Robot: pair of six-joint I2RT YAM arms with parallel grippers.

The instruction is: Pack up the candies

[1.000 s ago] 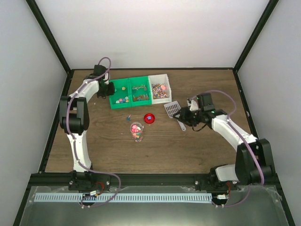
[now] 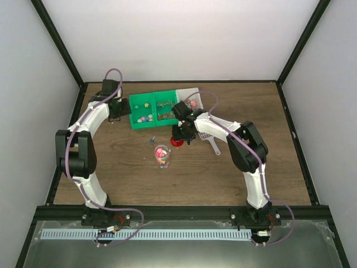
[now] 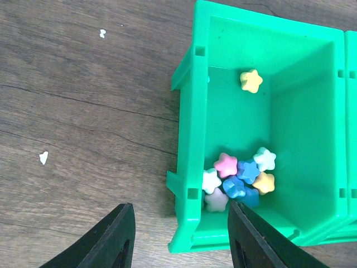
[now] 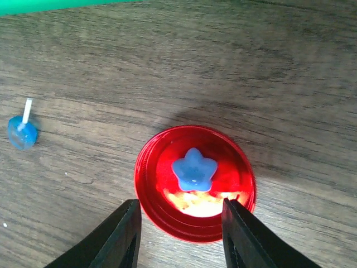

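A red round lid (image 4: 149,206) lies on the table with a blue star candy (image 4: 194,169) in it. Over this lid hangs my right gripper, its fingers apart and nothing between them. The clear jar (image 2: 162,163) on the table holds pink and other coloured candies. In the left wrist view, the green bin (image 3: 192,139) has a yellow star (image 3: 251,81) near its far end and a cluster of star candies, among them a pink one (image 3: 226,165), at the near end. My left gripper is open and empty by the bin's left wall.
A second green compartment (image 2: 165,94) holds small brownish pieces; a white bin (image 2: 189,92) with mixed candies is partly covered by the right arm. A blue lollipop (image 4: 22,132) lies left of the lid. The scoop's handle (image 2: 215,147) points forward. The front of the table is clear.
My right gripper has swung left from beyond the scoop to over the red lid. The left arm has shifted slightly left, away from the green bin. The candies look unmoved.
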